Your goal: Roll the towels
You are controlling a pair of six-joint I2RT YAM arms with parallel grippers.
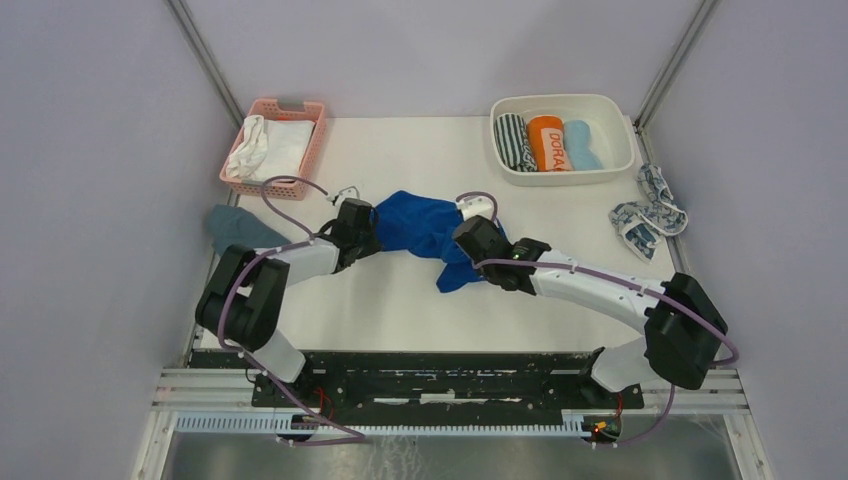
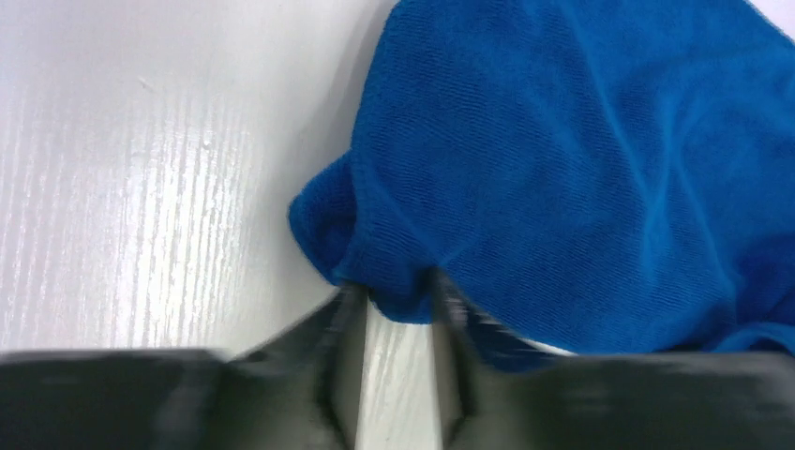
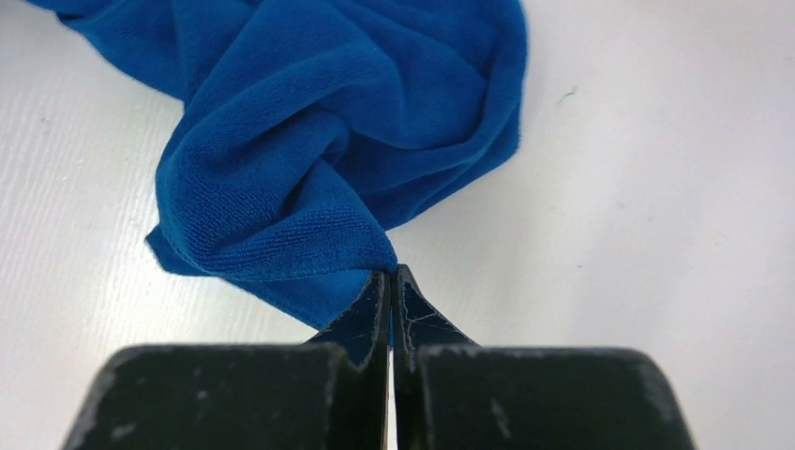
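A rumpled blue towel [image 1: 415,220] lies mid-table, creased and bunched towards its right end. At its left end, my left gripper has its fingers partly apart, with a folded corner of the towel [image 2: 389,253] between and just beyond the blurred tips. My right gripper is shut, its tips pinching the edge of a raised fold of the towel [image 3: 291,225]. From above, the arms cover both sets of fingertips and part of the towel's right side.
At the back right, a white bin [image 1: 565,180] holds rolled towels. A pink basket [image 1: 312,150] with white cloths stands at back left. A grey-blue cloth [image 1: 240,230] lies at the left edge, a patterned one [image 1: 640,222] at the right. The front table is clear.
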